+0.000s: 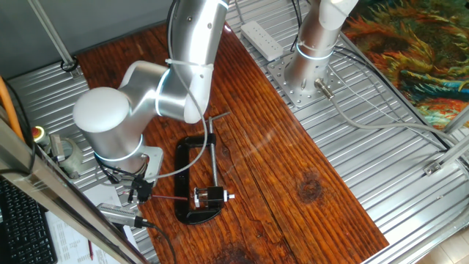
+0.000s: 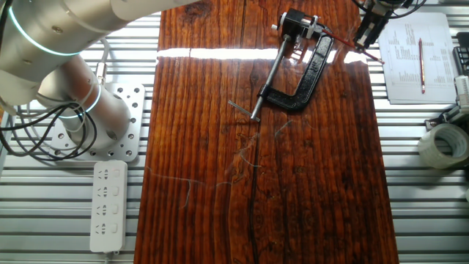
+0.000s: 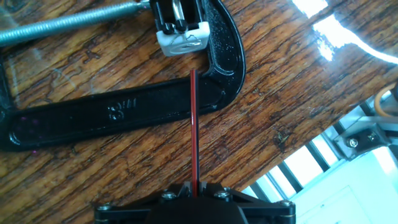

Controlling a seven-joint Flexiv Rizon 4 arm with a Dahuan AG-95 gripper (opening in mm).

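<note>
My gripper is shut on a thin dark-red pencil (image 3: 194, 124), which sticks straight out from between the fingers. A black C-clamp (image 3: 93, 115) lies on the wooden board, with a small black device (image 1: 213, 195) at its lower end in exterior view 1. That device has a white block (image 3: 184, 40) on the side facing the pencil. In the wrist view the pencil's far end overlaps the clamp frame, just short of the white block; a gap shows between them. Exterior view 2 has the gripper (image 2: 370, 35) at the board's edge.
Papers with another pencil (image 2: 421, 66) lie beside the board, near a tape roll (image 2: 444, 144). A metal post (image 1: 66, 194) rises close to the arm. A power strip (image 1: 261, 40) sits across the board, whose other half is clear.
</note>
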